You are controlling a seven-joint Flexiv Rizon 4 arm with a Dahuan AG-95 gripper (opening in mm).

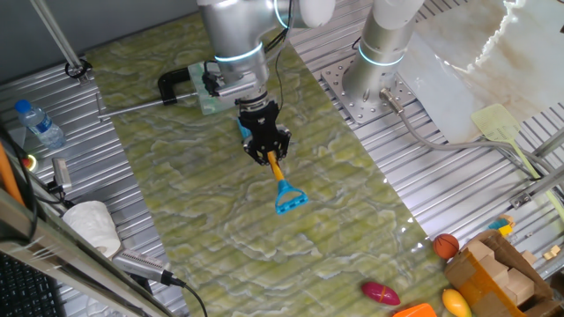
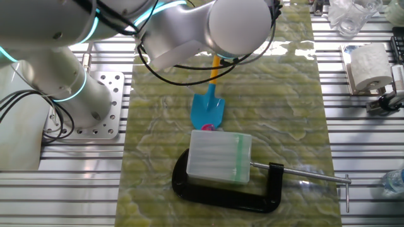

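A toy shovel has a yellow shaft and a blue D-shaped handle (image 1: pixel 292 201); its blue blade (image 2: pixel 207 110) shows clearly in exterior view 2. My black gripper (image 1: pixel 271 158) is shut on the yellow shaft, pointing down over the green marbled mat (image 1: pixel 203 229). The arm hides the fingers in exterior view 2. Just beyond the blade's tip lies a translucent box (image 2: pixel 218 156), with a bit of something pink at its near edge. A black C-clamp (image 2: pixel 227 198) runs along the box's far side.
The clamp's metal screw (image 2: pixel 303 172) sticks out past the mat. At the mat's lower right are a purple toy (image 1: pixel 381 292), a yellow one (image 1: pixel 456 303), a small basketball (image 1: pixel 445 246) and a cardboard box (image 1: pixel 493 275). The mat's middle is mostly bare.
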